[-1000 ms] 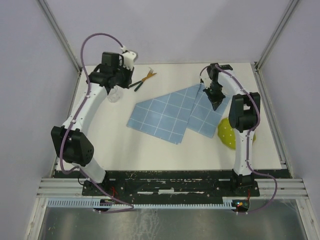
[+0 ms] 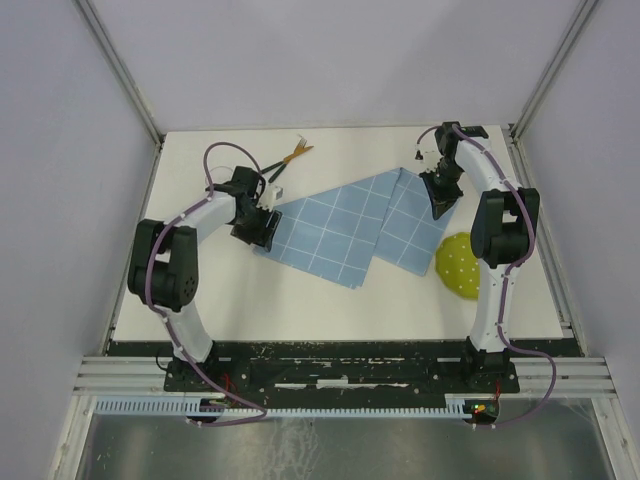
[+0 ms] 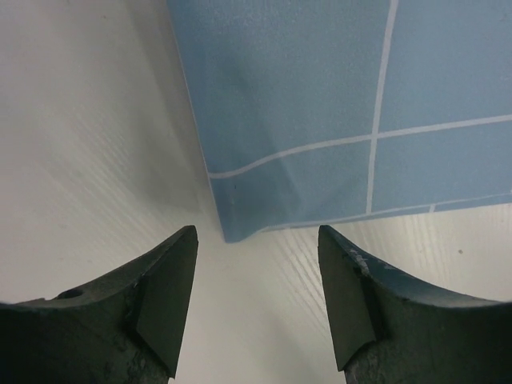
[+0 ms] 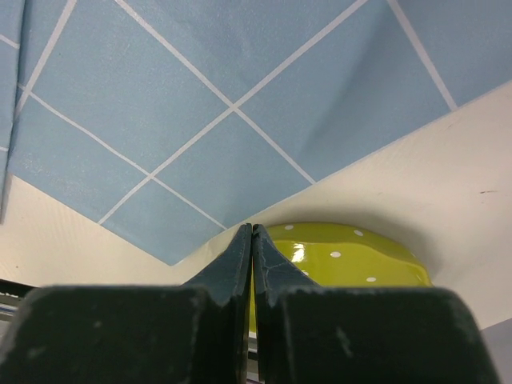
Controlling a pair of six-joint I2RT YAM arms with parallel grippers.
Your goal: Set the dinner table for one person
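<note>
A blue placemat with a white grid lies across the middle of the table, with a fold or overlap line running down its right part. Over its left front corner my left gripper stands open; in the left wrist view that cloth corner lies just beyond the spread fingers, untouched. Above the cloth's right part my right gripper is shut, nothing visible between its tips. A green dotted plate sits at the right, partly under the right arm. Cutlery with a wooden-coloured fork lies at the back.
Dark-handled cutlery lies by the fork, close to the left arm. A clear glass seen earlier is mostly hidden behind the left arm. Bare white table stretches along the front.
My left gripper has come down and forward from the back left to the cloth's left corner, and its fingers have opened. The right gripper has shifted slightly right. The cloth has stayed put.
</note>
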